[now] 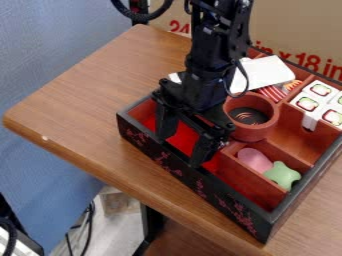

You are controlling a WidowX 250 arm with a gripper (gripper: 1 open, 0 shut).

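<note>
My black gripper (185, 135) hangs low over the left part of a red-lined box with dark patterned walls (225, 206); its fingers stand apart, and whether anything is between them I cannot see. To its right, a round red container (251, 128) with a dark inside sits in the box. In the lower right compartment lie a pink piece (254, 160) and a pale green piece (282, 175). White packets (317, 105) with coloured marks occupy the right side, and a white card (265, 72) lies at the back.
The wooden table (87, 95) is clear to the left of the box and ends at its left and front edges. A cardboard box (301, 30) stands behind. Cables lie on the floor at the lower left.
</note>
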